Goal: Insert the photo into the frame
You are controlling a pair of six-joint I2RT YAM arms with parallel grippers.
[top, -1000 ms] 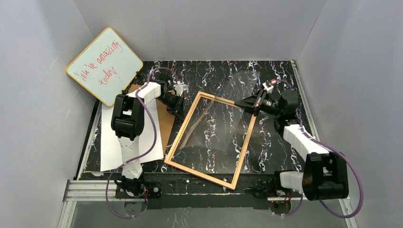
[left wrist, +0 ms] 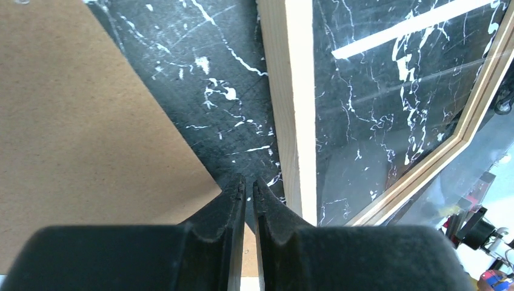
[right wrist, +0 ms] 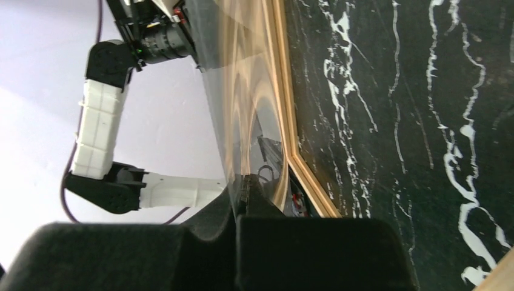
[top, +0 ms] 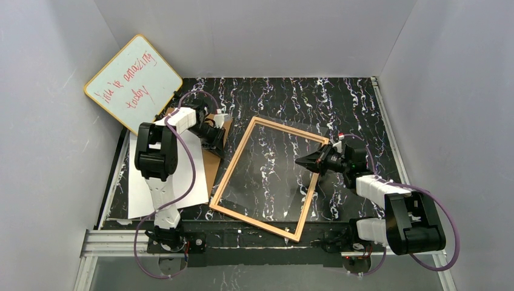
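The wooden frame (top: 245, 142) lies tilted on the dark marbled table, with table showing through its opening. A clear sheet (right wrist: 242, 91) rises bent beside a wooden edge in the right wrist view; my right gripper is shut on it. From above, the right gripper (top: 298, 162) is over the frame's right side. My left gripper (top: 219, 154) is between the brown board (top: 212, 167) and the frame's left side. Its fingers stand slightly open, a narrow empty gap between them. No picture shows; I cannot tell whether the white sheet (top: 186, 176) is the photo.
The whiteboard (top: 133, 82) with red writing leans at the back left, overlapping the brown board and white sheet. Bare table (top: 267, 94) lies behind the frame and to its right. Grey walls close in the back and sides.
My right gripper has come forward along the frame's right side, and the clear sheet's visible fold across the opening has gone. The left gripper moved slightly left.
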